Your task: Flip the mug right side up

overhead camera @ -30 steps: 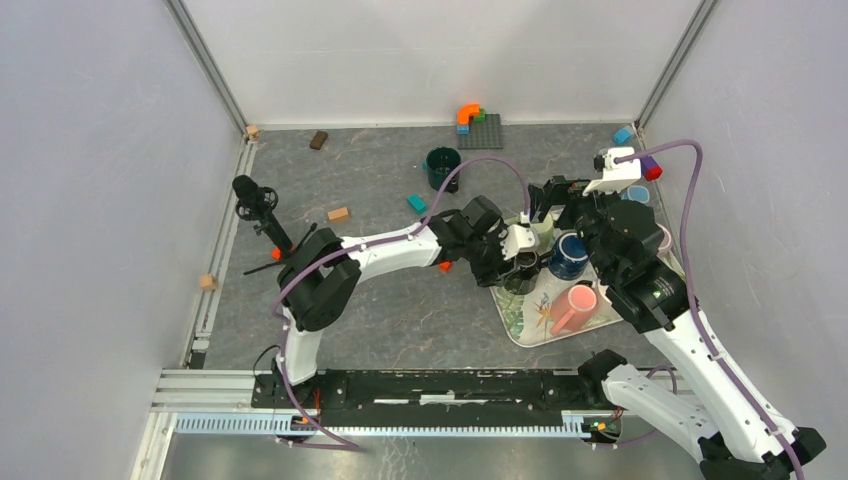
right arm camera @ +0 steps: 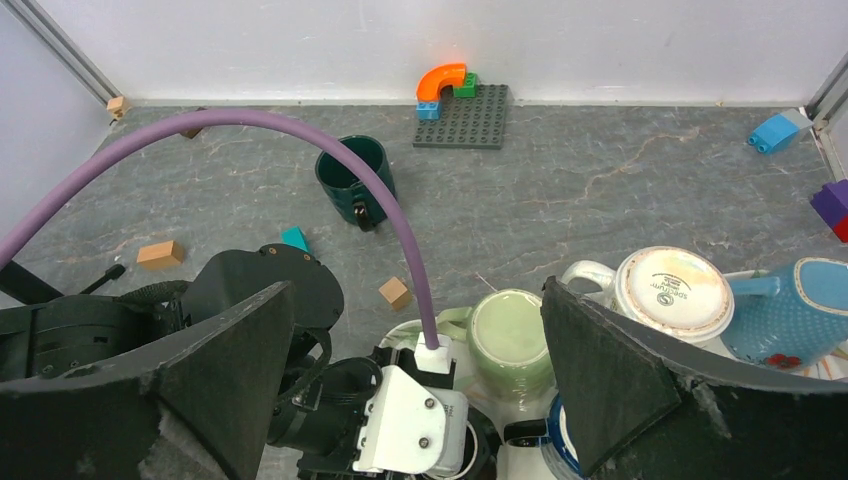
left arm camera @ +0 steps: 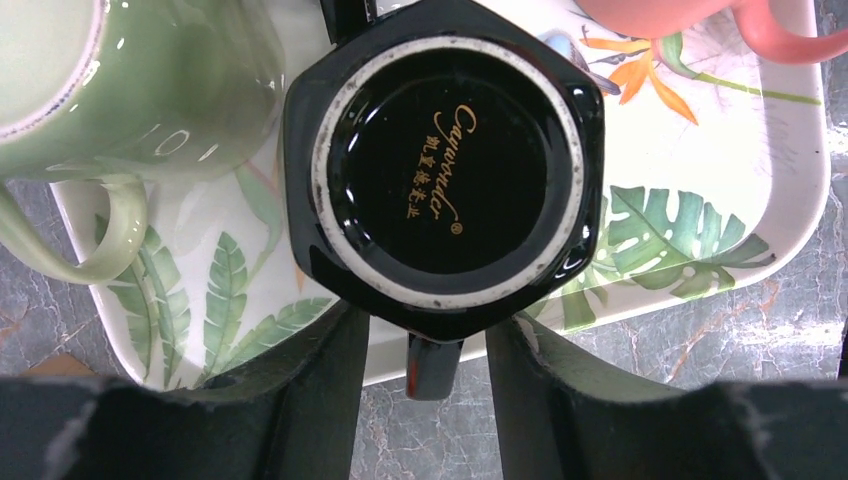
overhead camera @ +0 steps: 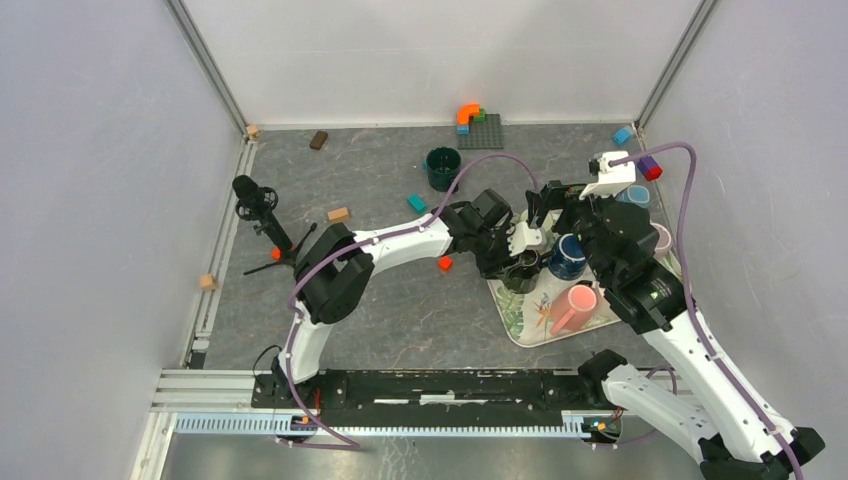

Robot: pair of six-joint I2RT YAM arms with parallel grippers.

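An upside-down black mug (left arm camera: 445,170) fills the middle of the left wrist view, base up on the floral tray (left arm camera: 760,230). My left gripper is over it, fingers part open either side of a short black part jutting from the mug's near edge; whether they touch it is unclear. In the top view my right gripper (overhead camera: 548,200) hangs above the tray's back; in the right wrist view its fingers (right arm camera: 215,380) stand wide open with no object held between them.
A green mug (right arm camera: 508,340), blue mug (overhead camera: 567,258), pink mug (overhead camera: 573,308), white mug (right arm camera: 670,295) and light-blue mug (right arm camera: 790,315) crowd the tray. A dark green mug (overhead camera: 442,170) stands behind it; small blocks lie scattered. The grey table is fairly clear at front left.
My left arm has shifted slightly at the black mug, its elbow and hose moving a little. The right arm has moved very slightly; the mugs look unmoved.
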